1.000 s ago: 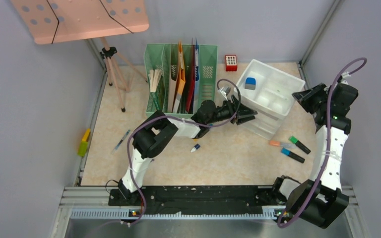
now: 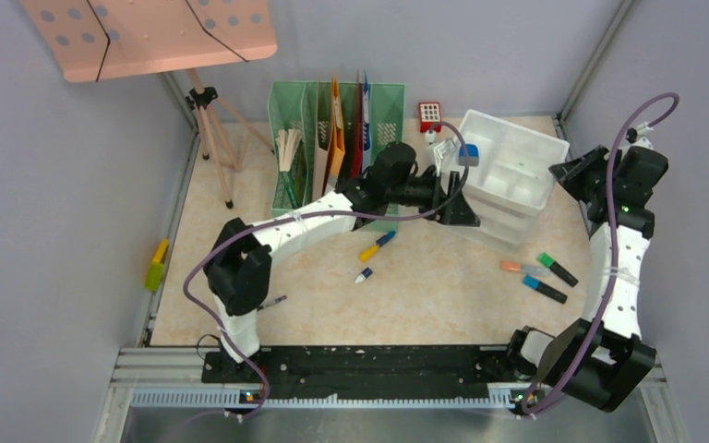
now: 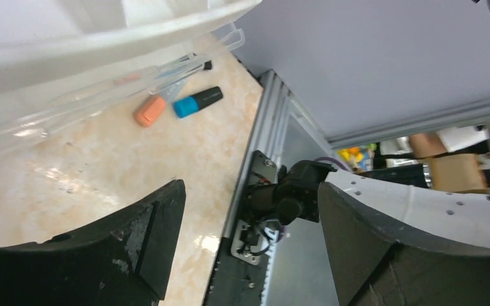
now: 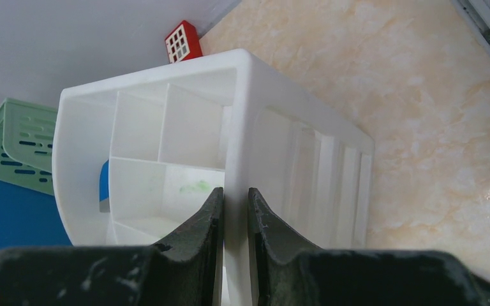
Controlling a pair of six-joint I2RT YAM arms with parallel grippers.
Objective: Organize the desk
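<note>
The white organizer box (image 2: 535, 152) stands at the back right, its divided top holding a blue block (image 2: 469, 155). In the right wrist view my right gripper is shut on the box's white rim (image 4: 237, 127). At the box's front left corner, my left gripper (image 2: 464, 198) stands open. The left wrist view shows its fingers (image 3: 156, 236) wide apart, nothing between them, and a clear plastic edge (image 3: 127, 83) jutting from under the white top. Blue (image 2: 545, 289), green (image 2: 558, 269) and orange (image 2: 522, 268) markers lie right of the front desk area.
A green file holder (image 2: 388, 129) with folders stands behind the left arm. A red calendar block (image 2: 430, 116) is at the back. A yellow-blue marker (image 2: 378, 245), a white-blue one (image 2: 363, 275) and a pen (image 2: 273, 302) lie on the desk. The front middle is clear.
The left arm has swung, its elbow now further left and nearer the front, and the left gripper's fingers stand wider apart. The right gripper and box have shifted only slightly.
</note>
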